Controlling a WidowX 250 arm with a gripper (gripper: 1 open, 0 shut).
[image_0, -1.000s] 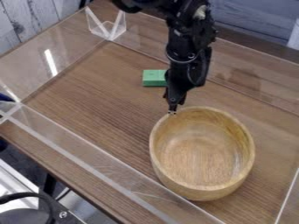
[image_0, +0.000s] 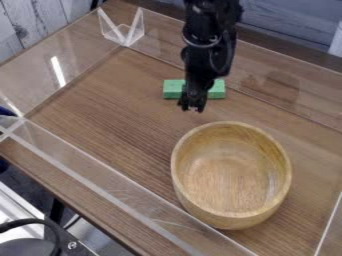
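My black gripper (image_0: 194, 95) hangs over a green block (image_0: 214, 89) in the upper middle of the camera view, its fingertips reaching down across the block's middle. Whether the fingers are holding the block or only in front of it, I cannot tell. A round wooden bowl (image_0: 231, 200) sits below, toward the lower right, empty and apart from the block.
A clear plastic object (image_0: 122, 27) stands at the upper left. Clear strips lie along the table's left edge. Black cables are at the lower left corner. The wooden tabletop (image_0: 100, 120) is bare to the left and right.
My gripper has moved up and slightly left, away from the bowl's back rim and over the green block. The block and bowl look about where they were.
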